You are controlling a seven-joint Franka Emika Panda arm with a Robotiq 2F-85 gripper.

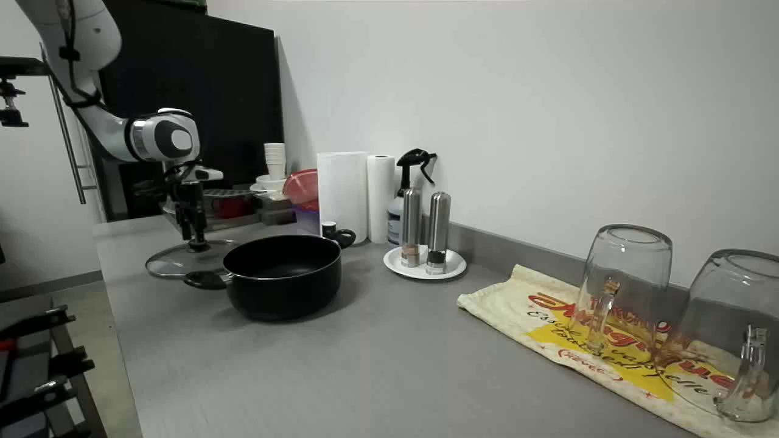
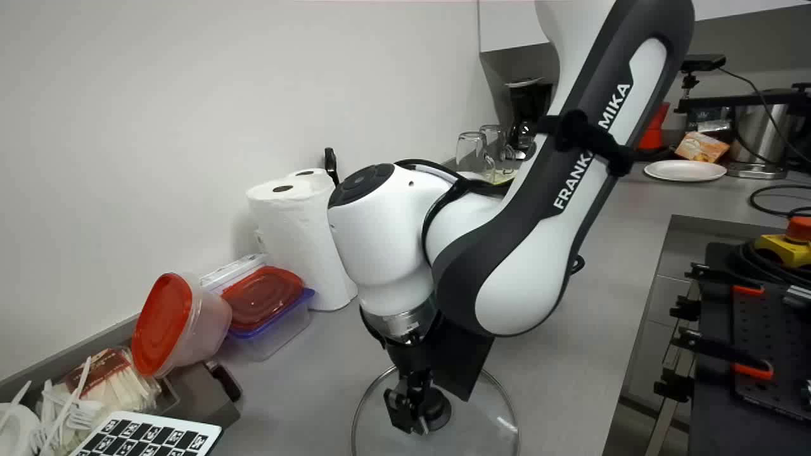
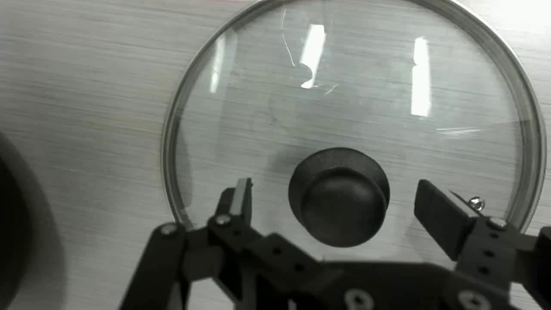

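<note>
A round glass lid (image 3: pixel 356 77) with a metal rim lies flat on the counter, its black knob (image 3: pixel 343 206) facing up. My gripper is open over the lid, one finger on each side of the knob with a clear gap on both sides. In exterior view 1 the lid (image 1: pixel 171 263) rests left of a black pot (image 1: pixel 281 288), which is uncovered. Part of the pot's dark side (image 3: pixel 10 227) shows at the left edge of the wrist view. From exterior view 2, the gripper (image 2: pixel 418 414) is low over the lid (image 2: pixel 486 425).
Behind the pot, paper towel rolls (image 1: pixel 343 193) and a spray bottle (image 1: pixel 398 212) line the wall. Two steel grinders stand on a white plate (image 1: pixel 454 271). Glass mugs (image 1: pixel 628 285) sit on a cloth (image 1: pixel 504 306) at right. The counter's front middle is clear.
</note>
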